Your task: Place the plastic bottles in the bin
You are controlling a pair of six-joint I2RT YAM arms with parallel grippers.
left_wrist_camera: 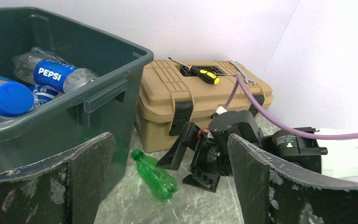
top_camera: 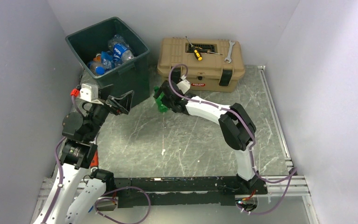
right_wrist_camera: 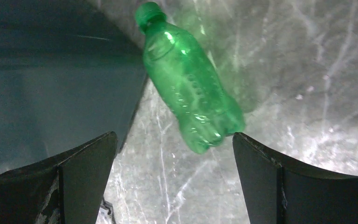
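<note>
The dark green bin (top_camera: 137, 79) holds several plastic bottles, including a Pepsi bottle (left_wrist_camera: 51, 73) and one with a blue cap (left_wrist_camera: 7, 100). On the floor beside the bin lies a green bottle (right_wrist_camera: 191, 84), partly hidden by my right arm in the top view. My right gripper (top_camera: 165, 93) is open just over the green bottle, with its fingers (right_wrist_camera: 279, 182) near the bottle's base and nothing between them. My left gripper (top_camera: 121, 101) stands open by the bin's front corner, empty, with both fingers (left_wrist_camera: 298, 196) showing in the left wrist view.
A tan toolbox (top_camera: 233, 70) stands at the back, with a screwdriver (top_camera: 196, 53) and a wrench (top_camera: 229, 53) on it. Grey walls surround the marble surface (top_camera: 135, 144), whose front and right areas are mostly clear.
</note>
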